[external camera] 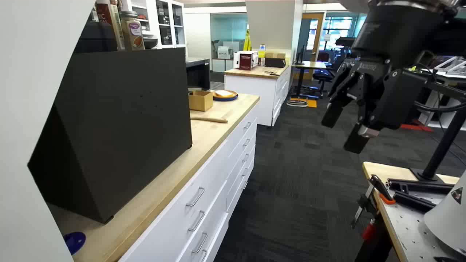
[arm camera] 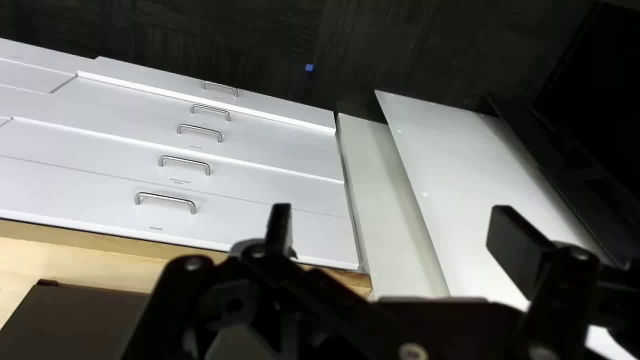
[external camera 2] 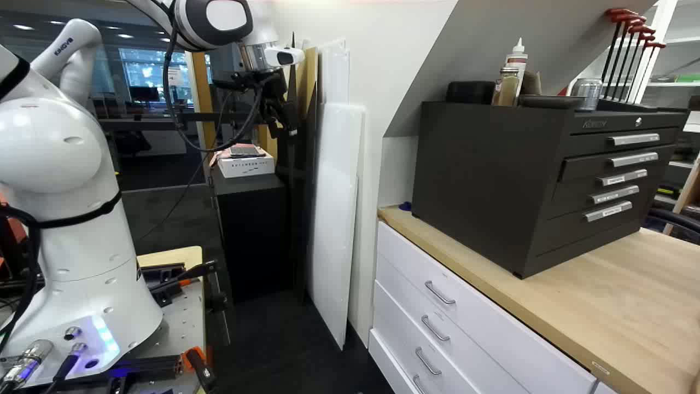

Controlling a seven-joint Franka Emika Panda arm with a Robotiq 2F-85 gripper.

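Observation:
My gripper [external camera: 343,129] hangs in the air at the right of the first exterior view, its fingers spread and nothing between them. The wrist view shows the same wide gap, with one black finger [arm camera: 279,231] at the centre and the other [arm camera: 517,249] to the right. Beyond the fingers stands a white drawer cabinet [arm camera: 264,156] with metal handles, well apart from the gripper. A dark metal tool chest [external camera 2: 489,190] rests on the cabinet's wooden top [external camera: 209,131]. In the second exterior view the gripper [external camera 2: 283,131] is partly lost against a dark background.
Tall white panels [external camera 2: 338,210] lean beside the cabinet. Bottles [external camera: 133,32] stand on the chest. Farther along the counter are a cardboard box [external camera: 200,100], a wooden stick [external camera: 209,119] and stacked plates [external camera: 225,94]. Dark floor [external camera: 297,196] lies clear between counter and robot table.

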